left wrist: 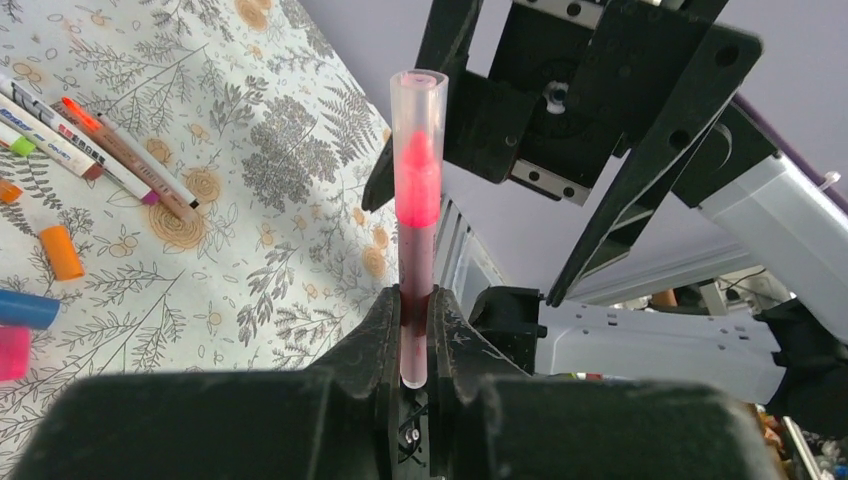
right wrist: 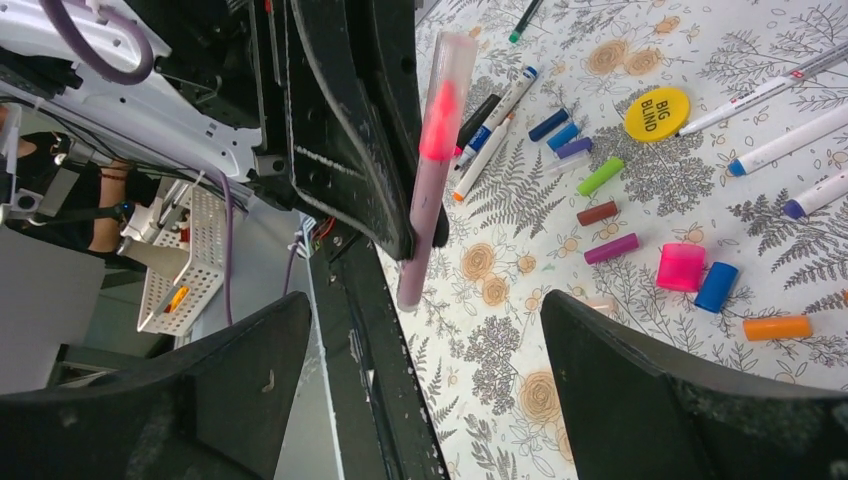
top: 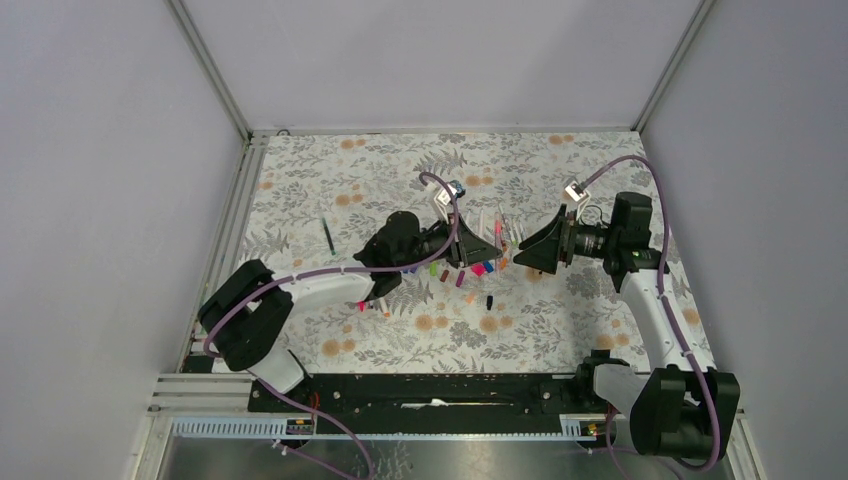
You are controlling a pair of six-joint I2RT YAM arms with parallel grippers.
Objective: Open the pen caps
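Note:
A pink capped pen stands upright in my left gripper [top: 485, 250], which is shut on its lower part; the right wrist view shows the same pen [right wrist: 440, 130], its clear-ended pink cap at the top. My right gripper [top: 540, 250] is open, facing the pen from the right with a small gap. In the left wrist view its fingers frame the space behind the cap.
Loose caps in several colours, such as an orange cap [left wrist: 60, 252] and a green cap [right wrist: 600, 176], lie on the patterned table [top: 400, 340]. Marker pens [left wrist: 120, 150] and a yellow disc [right wrist: 657, 113] lie among them.

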